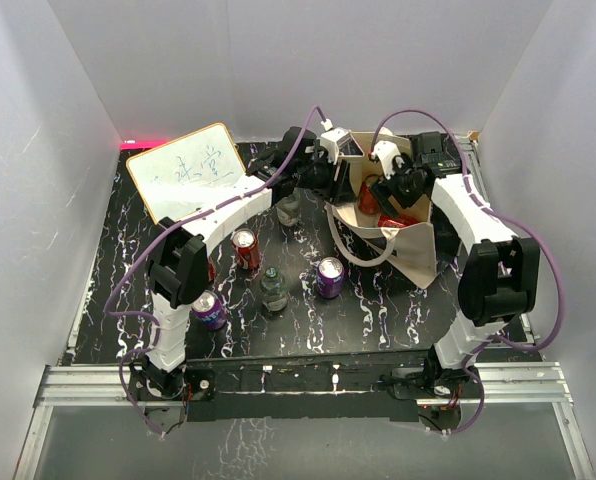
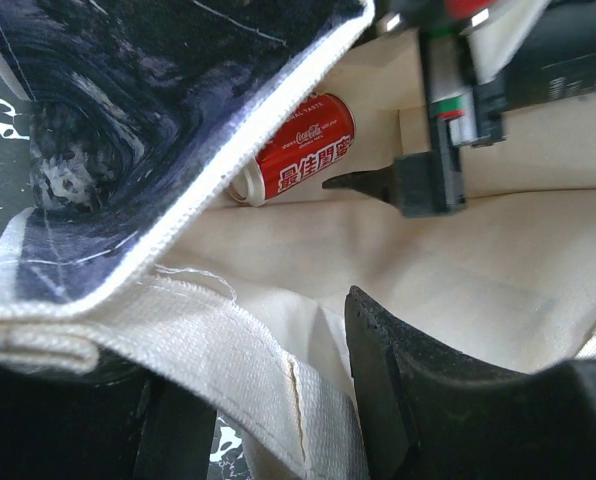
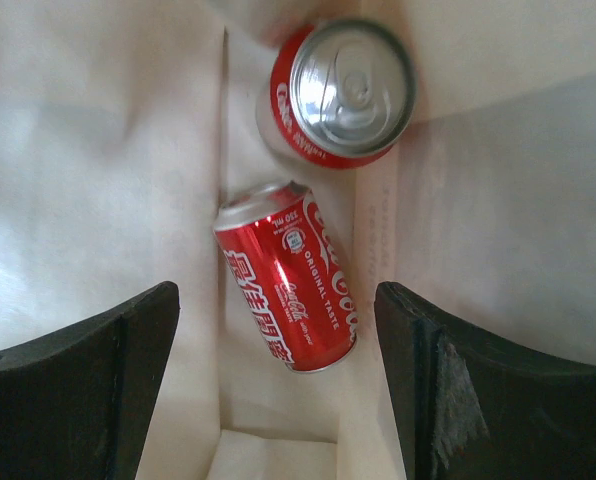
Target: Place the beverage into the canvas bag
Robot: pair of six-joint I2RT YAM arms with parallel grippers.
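The cream canvas bag stands open at the right. My left gripper is shut on its left rim; the wrist view shows fabric between the fingers. My right gripper is open inside the bag, above a lying red Coca-Cola can. A second red can sits beside it, top up. On the table stand red cans, purple cans, a clear bottle and another bottle partly under the left arm.
A whiteboard lies at the back left. Bare table shows at the front right. Walls surround the back and sides.
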